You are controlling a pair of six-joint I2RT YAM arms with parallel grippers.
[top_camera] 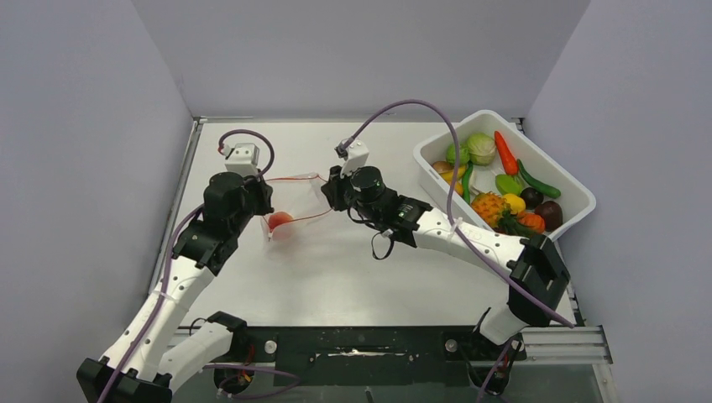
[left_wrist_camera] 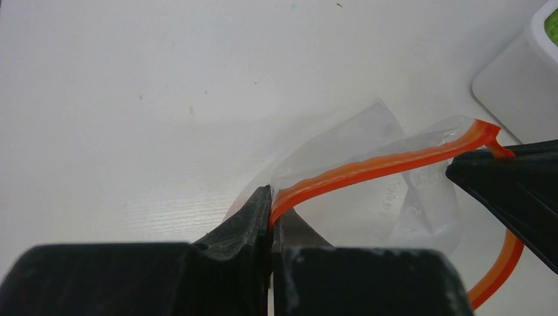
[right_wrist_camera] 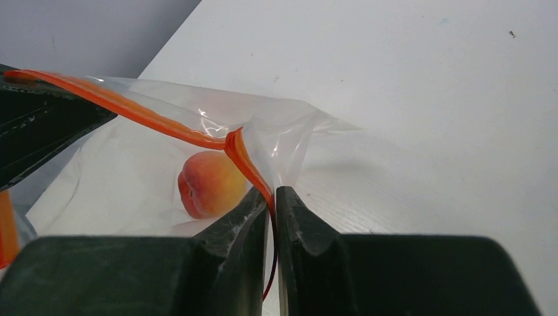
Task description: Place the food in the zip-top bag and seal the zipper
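A clear zip top bag [top_camera: 295,195] with an orange-red zipper rim hangs between my two grippers, its mouth spread open. Inside lies a peach [right_wrist_camera: 212,184], at the bag's near left part in the top view [top_camera: 280,220]. My left gripper is shut on the bag's rim, the orange strip [left_wrist_camera: 375,166] running out from between its fingertips. At the other side of the mouth, my right gripper has its fingers close together but parting, with the orange rim between them; a thin pale line shows lower down between the fingers.
A white bin [top_camera: 571,197] of toy fruit and vegetables, including a cabbage [top_camera: 481,149] and a red pepper [top_camera: 505,153], stands at the right. The white table [top_camera: 361,285] is clear in front of the bag and behind it.
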